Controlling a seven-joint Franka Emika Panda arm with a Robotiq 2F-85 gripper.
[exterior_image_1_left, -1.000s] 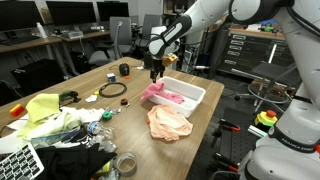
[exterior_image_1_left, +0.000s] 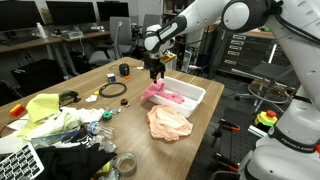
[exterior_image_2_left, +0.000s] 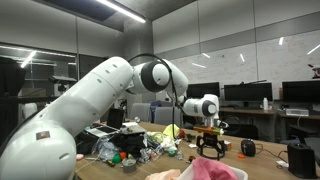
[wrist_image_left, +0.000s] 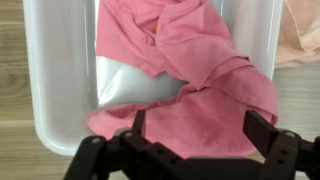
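A pink cloth (wrist_image_left: 190, 45) lies crumpled in a white bin (exterior_image_1_left: 207, 101). In the wrist view, part of the cloth spreads over the bin's lower edge. My gripper (exterior_image_1_left: 157, 74) hangs above the table near the bin's far end. From the wrist, the gripper appears open, its dark fingers (wrist_image_left: 138, 124) spread wide over the cloth's lower part. Nothing is visibly held between them. In the second exterior view, the gripper (exterior_image_2_left: 210, 150) also shows above the cloth (exterior_image_2_left: 205, 172) at the bottom of the frame.
A peach cloth (exterior_image_1_left: 169, 124) lies on the table beside the bin. Clothes (exterior_image_1_left: 60, 120), a keyboard (exterior_image_1_left: 22, 164), a tape roll (exterior_image_1_left: 125, 163) and a black cable loop (exterior_image_1_left: 92, 98) clutter the left side. Some bare wood shows in front of the peach cloth.
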